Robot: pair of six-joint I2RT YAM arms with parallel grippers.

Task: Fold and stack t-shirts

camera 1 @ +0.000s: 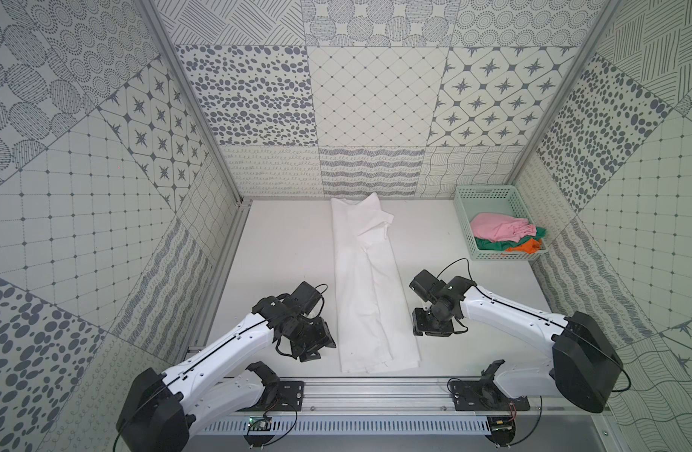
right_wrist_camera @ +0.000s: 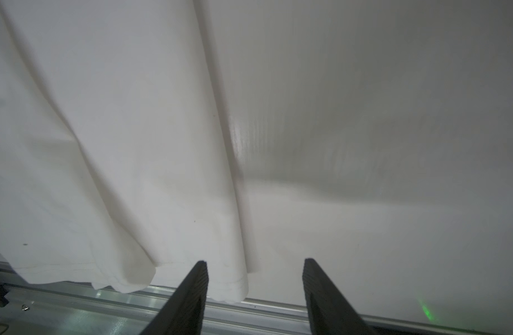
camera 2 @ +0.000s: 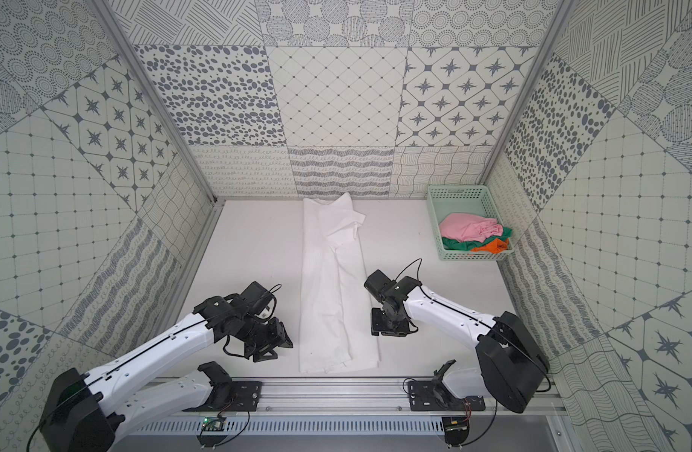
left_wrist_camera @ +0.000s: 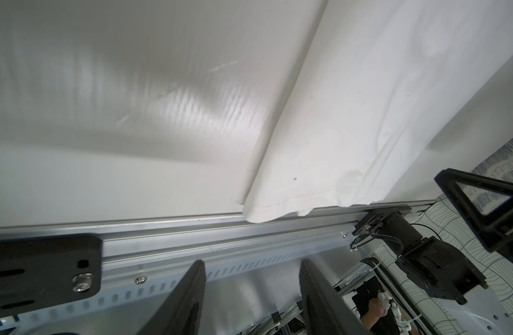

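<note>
A white T-shirt [camera 1: 353, 293] lies as a long, narrow, folded strip down the middle of the table, from the back to the front edge, with a loose flap at the far end. My left gripper [camera 1: 316, 350] is low beside the strip's near left corner, open with nothing between its fingers. My right gripper [camera 2: 387, 330] hangs beside the near right edge; in the right wrist view its fingers [right_wrist_camera: 326, 296] stand open close to the shirt's front corner [right_wrist_camera: 228, 279].
A green basket [camera 1: 493, 197] with pink, green and orange cloth stands at the back right. The white table [camera 1: 285, 241] is clear left of the strip and between basket and right arm. A metal rail [camera 1: 383, 380] runs along the front edge.
</note>
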